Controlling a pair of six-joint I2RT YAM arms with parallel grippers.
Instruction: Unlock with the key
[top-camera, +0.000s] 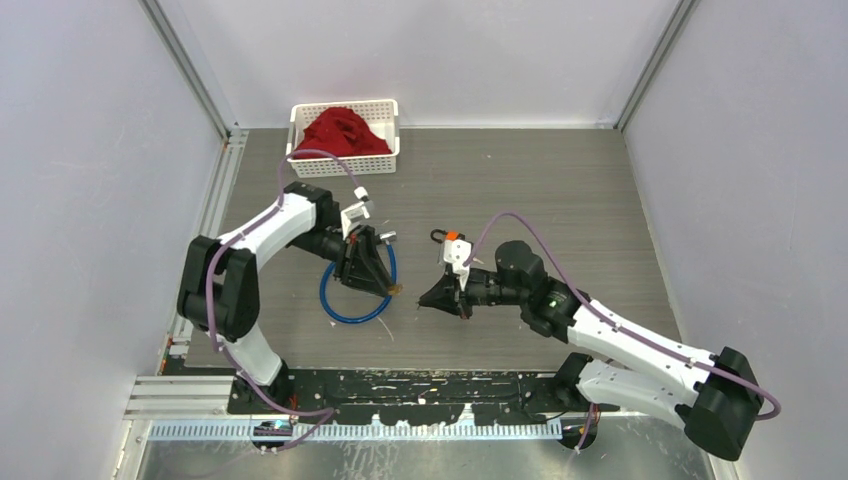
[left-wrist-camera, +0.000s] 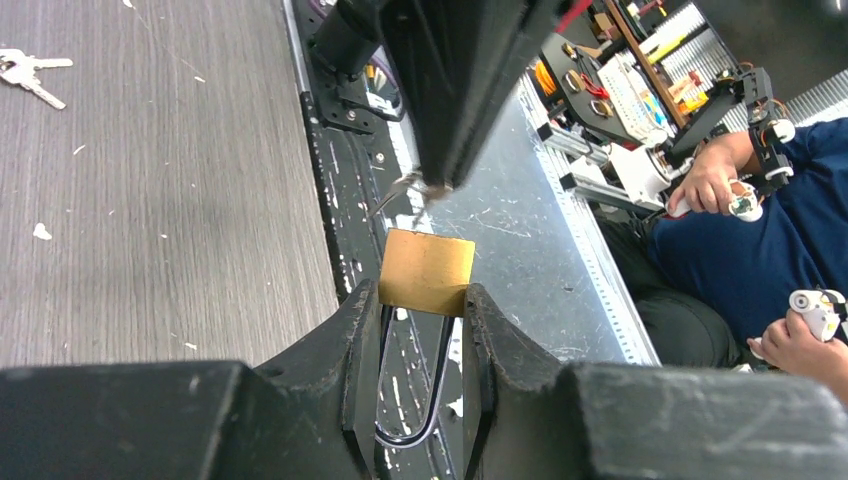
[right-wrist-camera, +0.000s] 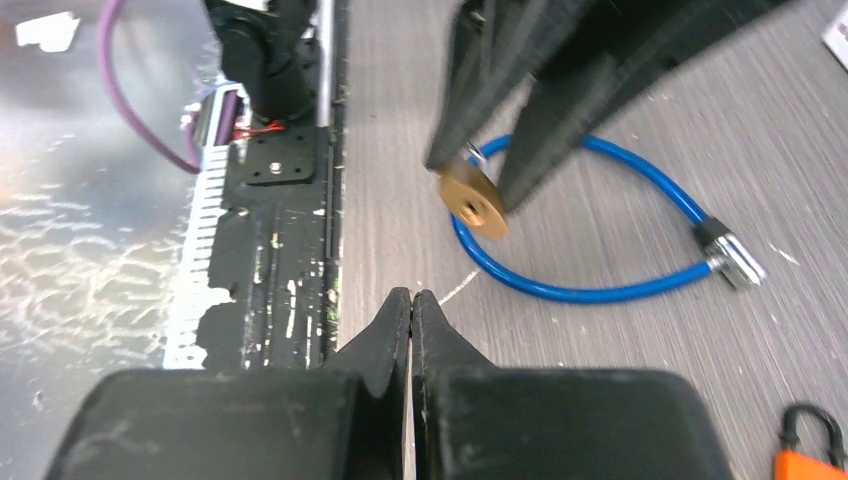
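Observation:
A brass padlock with a steel shackle is in my left gripper, shut on its body; it also shows in the right wrist view as a gold block (right-wrist-camera: 470, 200). My right gripper is shut, a little right of the padlock (top-camera: 395, 289) in the top view. A blurred thin silver key (left-wrist-camera: 405, 188) shows at its tips in the left wrist view. Other keys (left-wrist-camera: 35, 75) lie on the floor.
A blue cable loop (right-wrist-camera: 590, 292) lies under the left gripper. An orange-and-black object (top-camera: 451, 236) lies behind the right gripper. A white basket (top-camera: 342, 168) with red cloth stands at the back. The back right floor is clear.

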